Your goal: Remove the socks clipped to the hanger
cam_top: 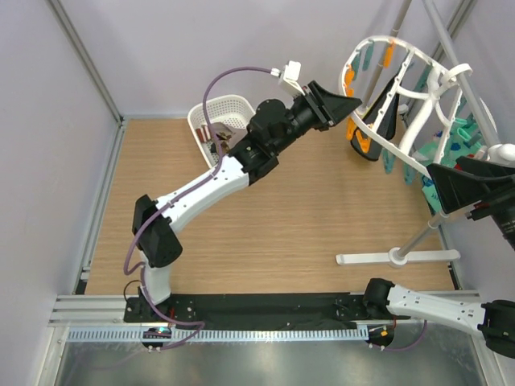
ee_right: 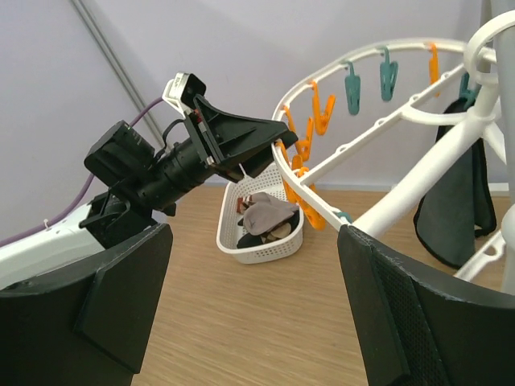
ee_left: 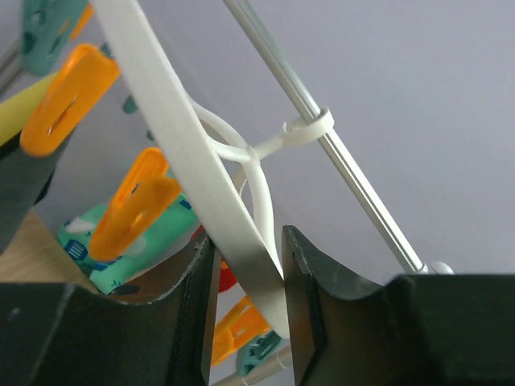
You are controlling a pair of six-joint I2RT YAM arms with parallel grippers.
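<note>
A white hanger (cam_top: 386,141) with orange and teal clips hangs from a stand at the right. My left gripper is shut on the hanger's white rim (ee_left: 193,153), seen close up in the left wrist view. A dark sock (ee_right: 459,193) hangs at the right of the right wrist view. In the left wrist view a patterned green sock (ee_left: 137,241) shows behind the orange clips (ee_left: 133,205). My right gripper stands open, with nothing between its fingers; the top view shows only part of it, at the right edge.
A white basket (ee_right: 261,252) with several socks inside stands on the wooden table (cam_top: 257,233) at the back left. A metal pole (cam_top: 451,48) of the stand rises beside the hanger. The table's middle is clear.
</note>
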